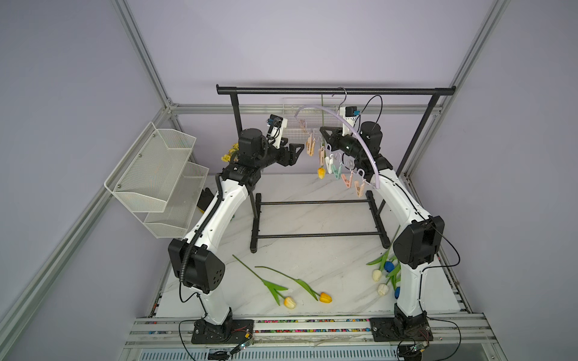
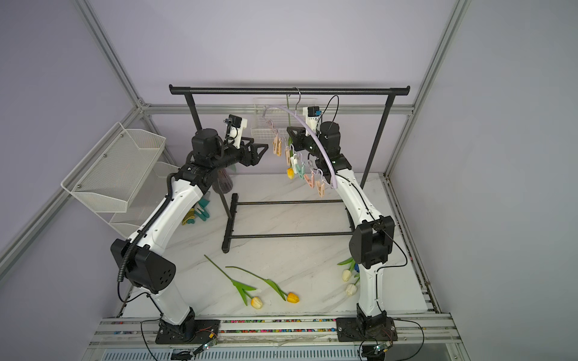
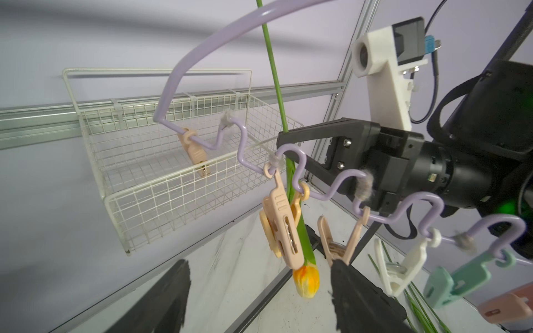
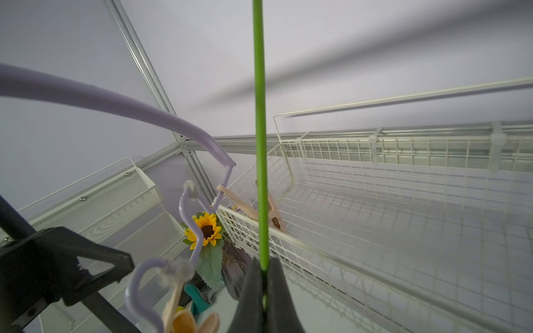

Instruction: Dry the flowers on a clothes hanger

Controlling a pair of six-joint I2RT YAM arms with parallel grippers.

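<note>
A lilac clip hanger [image 1: 358,136] hangs from the black rack [image 1: 271,91], with pastel clips along it. In the left wrist view, a yellow tulip [image 3: 305,280] hangs head-down behind a peach clip [image 3: 286,227]; whether it is clipped cannot be told. My right gripper is shut on its green stem. My left gripper stands open to the left of the clips, nothing between its fingers. Two yellow tulips [image 1: 289,302] lie at the table's front.
A white wire basket [image 3: 111,202] is behind the hanger. Mesh shelves [image 1: 141,171] stand at left. Blue and white tulips [image 1: 382,288] lie at front right, by the right arm. The front middle of the table [image 1: 325,264] has two yellow tulips lying on it.
</note>
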